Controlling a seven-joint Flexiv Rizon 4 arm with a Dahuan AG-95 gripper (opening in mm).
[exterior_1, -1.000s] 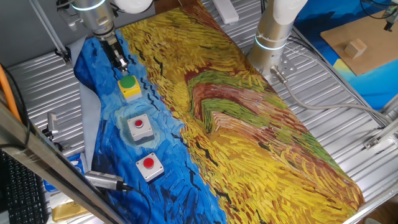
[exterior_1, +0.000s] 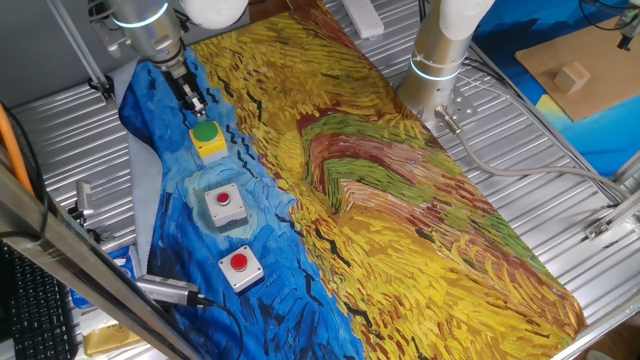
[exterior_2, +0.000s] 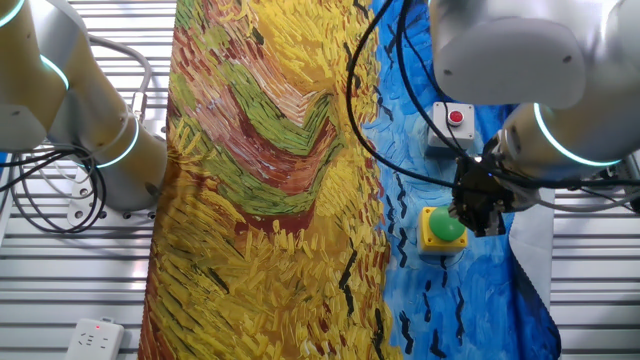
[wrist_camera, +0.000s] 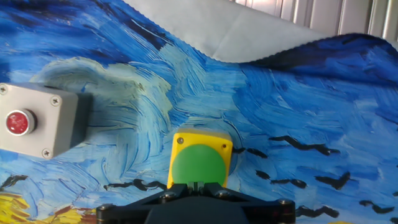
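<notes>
A yellow box with a large green button (exterior_1: 206, 132) sits on the blue side of the painted cloth. In the wrist view its green dome (wrist_camera: 198, 164) is in the lower middle, just beyond my fingertips. My gripper is shut, with nothing visible between its fingers. From outside, the gripper (exterior_1: 198, 108) hangs close to the green button on its far side; whether it touches is hard to tell. Two light grey boxes carry red buttons: the nearer-to-green one (exterior_1: 224, 199) lies in the middle, the other (exterior_1: 239, 262) at the end of the row.
The painted cloth (exterior_1: 420, 240) covers most of the slatted metal table, its yellow side bare. My arm's base (exterior_1: 432, 85) stands beyond the cloth edge. A cabled metal device (exterior_1: 168, 290) lies beside the last red button. Black cables (exterior_2: 352, 95) hang near the arm.
The gripper has shifted only slightly near the green button. The three button boxes have stayed where they were.
</notes>
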